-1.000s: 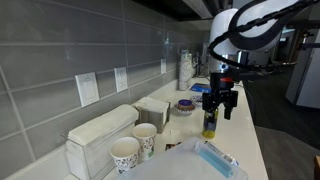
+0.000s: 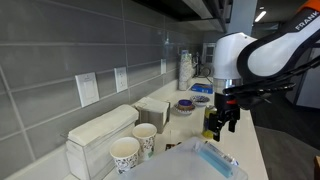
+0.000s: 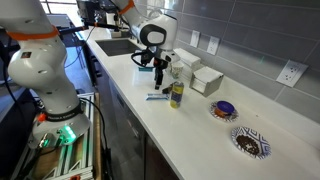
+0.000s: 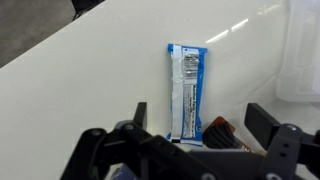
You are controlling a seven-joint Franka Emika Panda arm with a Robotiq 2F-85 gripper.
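Note:
A slim blue-and-white packet [image 4: 187, 92] lies flat on the white counter, lengthwise between the fingers in the wrist view. In exterior view 1 the packet [image 2: 216, 158] shows at the front, and in exterior view 2 the packet [image 3: 158, 97] lies left of the yellow bottle [image 3: 176, 95]. My gripper is open and hangs above the counter, apart from the packet, with nothing held. From the side, the gripper [image 2: 222, 125] hides part of the bottle behind it.
A clear plastic tub [image 4: 302, 55] stands beside the packet. Paper cups [image 2: 125, 153] and a long white box [image 2: 101, 137] line the wall. A purple-topped bowl [image 3: 223, 109] and a patterned plate [image 3: 249, 141] sit farther along. Counter near the front edge is bare.
The arm has come closer to exterior view 1 and lower, covering more of the yellow bottle. The packet and other objects stay where they were.

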